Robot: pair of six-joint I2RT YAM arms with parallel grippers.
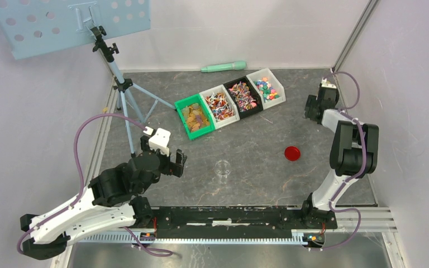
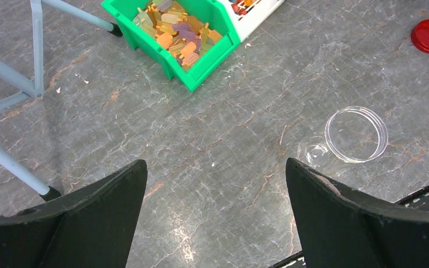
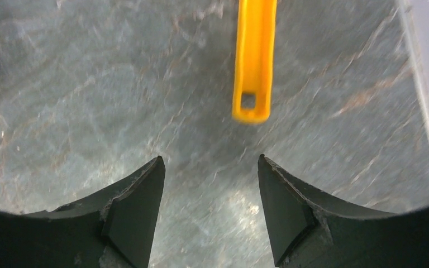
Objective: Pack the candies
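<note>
Four candy bins stand in an angled row: green with gummies, white, black and white. A clear jar is near the front middle, with a red lid to its right. My left gripper is open and empty above the floor left of the jar. At the right back, my right gripper is part open, nothing between its fingers, over an orange plastic tool lying on the floor.
A light-blue tripod stand is at left, near the green bin. A mint cylinder lies along the back wall. Walls border the right and back. The middle floor is clear.
</note>
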